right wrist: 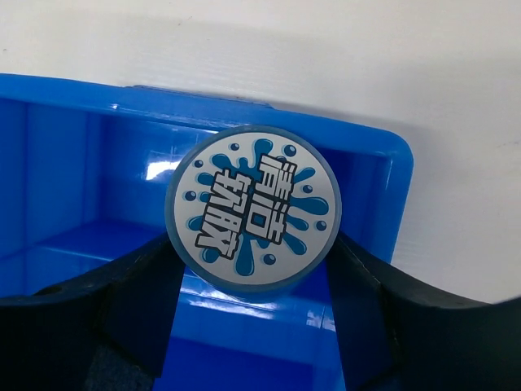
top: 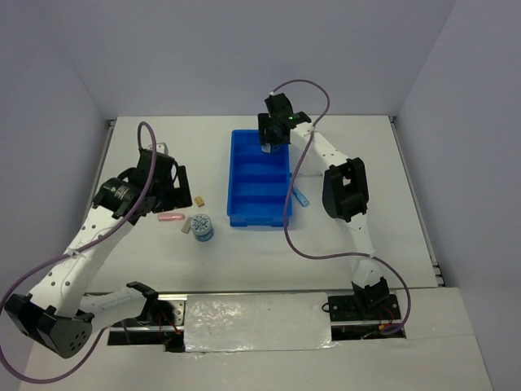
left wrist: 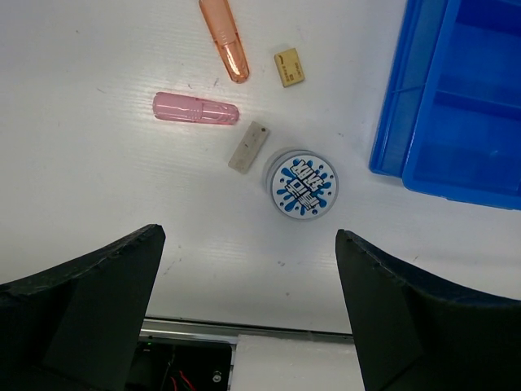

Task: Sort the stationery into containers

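A round jar (right wrist: 254, 210) with a blue-splash lid is in the blue tray's end compartment, and my right gripper is shut on its sides. The blue divided tray (left wrist: 411, 98) is open-topped. Over the left side of the table, my left gripper stands open, its fingers empty. Beyond its fingertips lie a second such jar (left wrist: 304, 187), a grey eraser (left wrist: 248, 147), a pink marker (left wrist: 195, 108), an orange marker (left wrist: 224, 39) and a yellow eraser (left wrist: 289, 67). The left gripper (top: 168, 195) covers part of that group from above.
A light-blue stick-like item (top: 300, 196) lies right of the tray, close to the purple cable (top: 289, 213) of the right arm. Another thin item near the right forearm is mostly hidden. The table's front middle is clear.
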